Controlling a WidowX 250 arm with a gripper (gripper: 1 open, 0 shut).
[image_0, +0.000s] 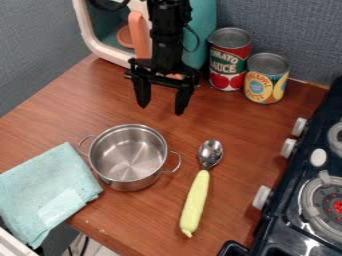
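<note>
My black gripper (162, 98) hangs open above the wooden table at the back, left of the cans, with nothing between its fingers. A red-labelled can (229, 63) and a yellow-labelled can (266, 80) stand to its right. Below it sit a steel pot (127, 156) and, to the pot's right, a spoon (211, 155) with a pale yellow corn (195, 203) just below it.
A mint-green open container (99, 20) with pink items stands behind the arm. A light blue cloth (43, 190) lies at the lower left. A black stove (302, 220) fills the right side. The middle of the table (134, 115) is clear.
</note>
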